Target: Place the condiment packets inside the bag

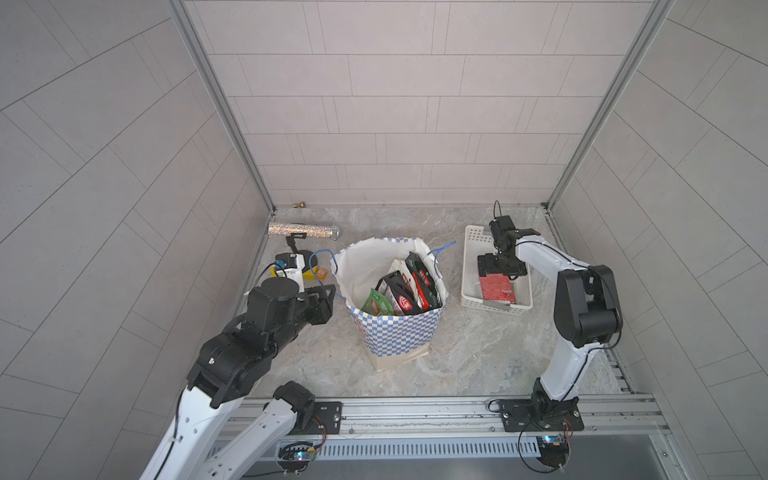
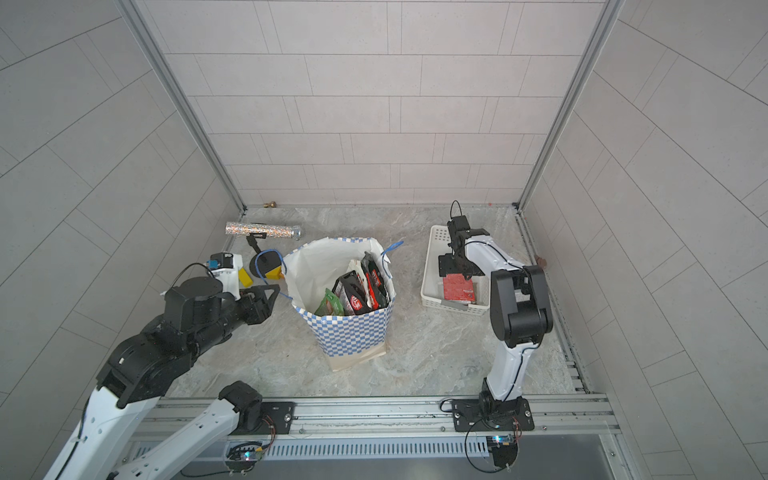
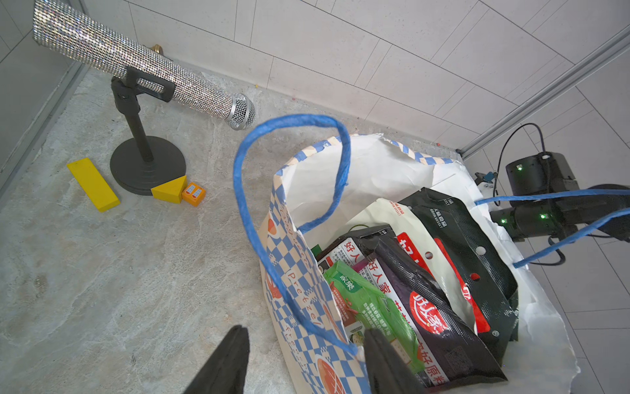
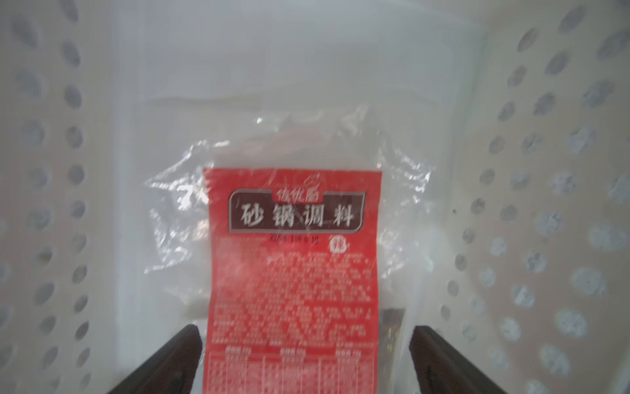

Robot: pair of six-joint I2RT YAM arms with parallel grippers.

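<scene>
In the top left view a blue-and-white checked bag (image 1: 392, 334) stands upright mid-table, its mouth wide. Several condiment packets lean inside it, among them a green packet (image 3: 374, 308) and a black one (image 3: 452, 328). A red packet (image 4: 292, 282) in clear wrapping lies flat in the white basket (image 1: 473, 264). Over that packet my right gripper is open, one finger to each side, with nothing gripped. Left of the bag, by its blue handle (image 3: 246, 197), my left gripper has its fingers apart and nothing visibly held between them.
Behind the left arm a glittery microphone (image 3: 151, 72) rests on a black stand (image 3: 147, 164). Yellow blocks (image 3: 93, 184) and an orange cube (image 3: 193, 193) lie near it. Bare table separates bag and basket, and the basket's perforated walls (image 4: 551, 164) surround the right gripper.
</scene>
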